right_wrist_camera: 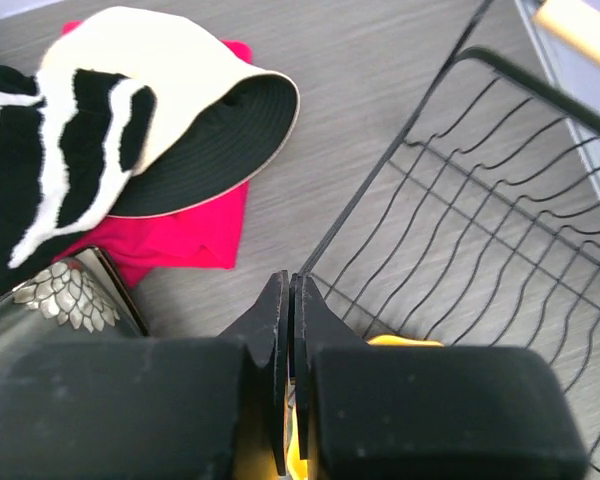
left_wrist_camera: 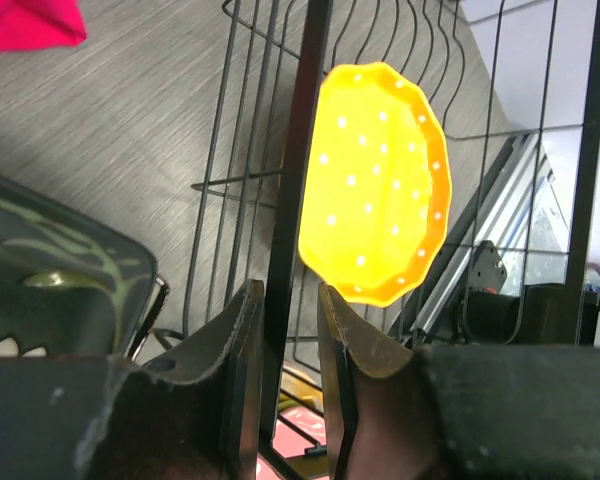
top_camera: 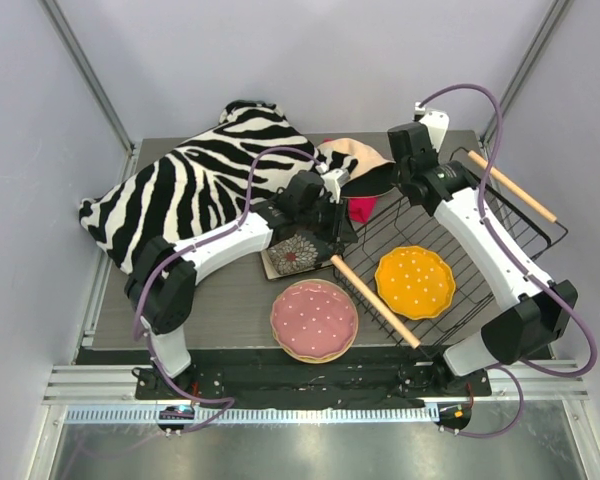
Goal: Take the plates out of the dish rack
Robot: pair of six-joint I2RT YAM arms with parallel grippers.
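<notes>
A yellow dotted plate [top_camera: 414, 282] lies in the wire dish rack [top_camera: 375, 310], also seen in the left wrist view [left_wrist_camera: 370, 180]. A pink dotted plate [top_camera: 314, 320] lies on the counter left of the rack. My left gripper [top_camera: 340, 225] is over the rack's left side; in the left wrist view its fingers are close together at a dark rack rail, and I cannot tell whether they hold it. My right gripper is above the rack's back, shut with nothing visible between its fingers.
A zebra-striped cloth [top_camera: 190, 190] covers the back left, beside a cream cap [right_wrist_camera: 170, 100], a red cloth [right_wrist_camera: 195, 235] and a dark patterned box [top_camera: 293, 255]. Bare counter [top_camera: 210, 310] shows at the front left.
</notes>
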